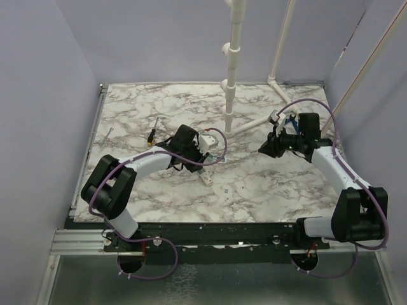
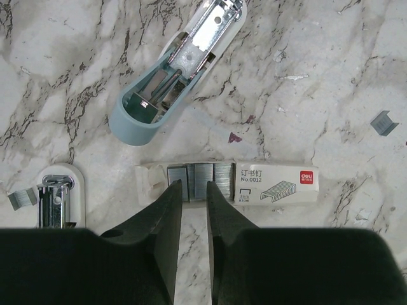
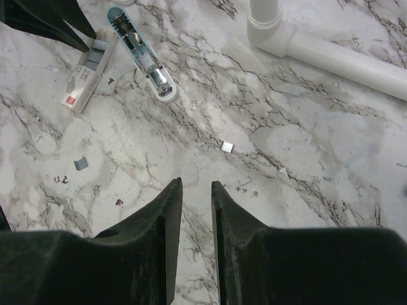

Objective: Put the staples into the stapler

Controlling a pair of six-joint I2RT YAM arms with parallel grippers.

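Note:
An open blue-and-white stapler (image 2: 133, 127) lies on the marble table, its magazine exposed. Below it, a deli staple box (image 2: 273, 184) has its inner tray showing rows of silver staples (image 2: 178, 178). My left gripper hangs over that tray, its fingertips slightly apart at the staples, with nothing clearly held. My right gripper is over bare table right of the stapler, fingertips a little apart and empty. Loose staple strips (image 3: 227, 147) lie scattered.
A second small stapler (image 2: 56, 203) lies left of the box. White pipes (image 3: 337, 67) cross the back. A screwdriver (image 1: 152, 136) is at the left. The front and right middle of the table are mostly clear.

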